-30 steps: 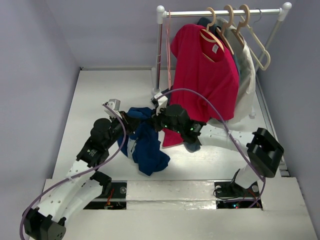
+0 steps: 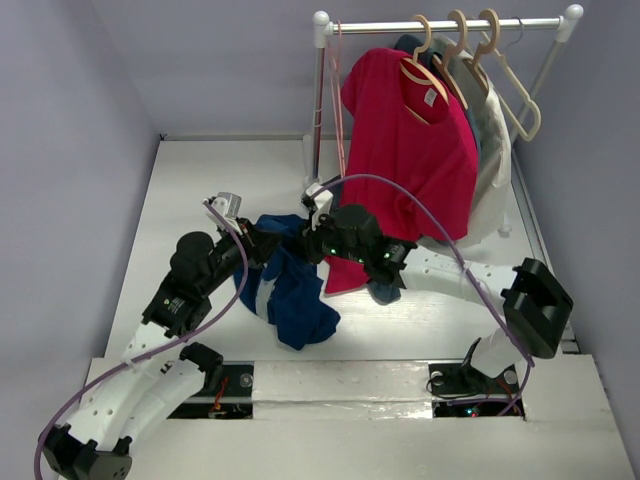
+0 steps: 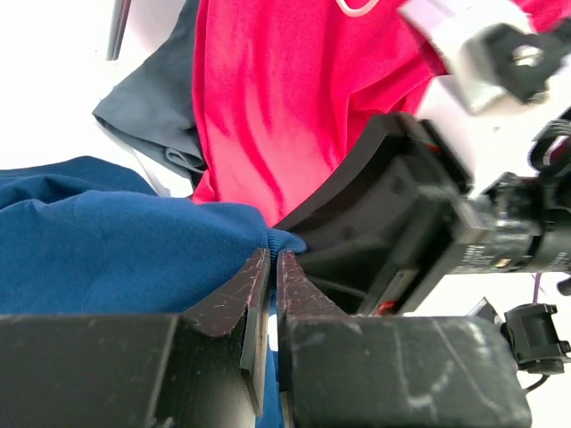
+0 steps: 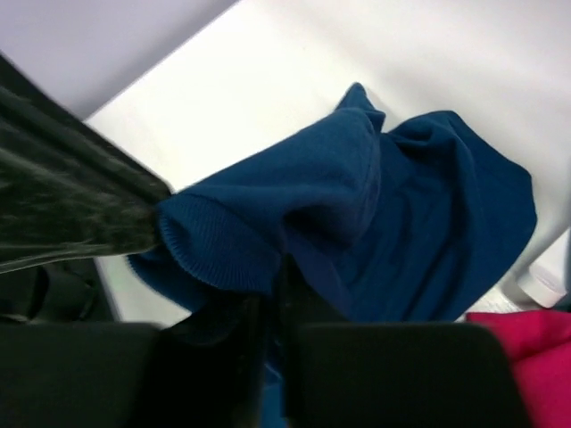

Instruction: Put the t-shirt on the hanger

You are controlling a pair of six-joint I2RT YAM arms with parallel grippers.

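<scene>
A dark blue T-shirt (image 2: 300,310) lies bunched on the white floor, its upper part raised between my two grippers. My left gripper (image 2: 262,245) is shut on the shirt's fabric, a ribbed edge at its fingertips (image 3: 272,263) in the left wrist view. My right gripper (image 2: 310,240) faces it from the right, at the same cloth; in the right wrist view its fingers are dark and blurred beneath the shirt (image 4: 428,214), and how far apart they stand is unclear. Wooden hangers (image 2: 460,25) hang on the rack's rail (image 2: 370,28).
A red T-shirt (image 2: 400,150) and a pale garment (image 2: 490,180) hang on the rack, the red one reaching down behind my right gripper. A white hanger (image 2: 530,115) is at the right. The floor at the left (image 2: 170,190) is clear.
My left arm has shifted slightly since a second ago. The right arm has moved slightly beside the blue cloth.
</scene>
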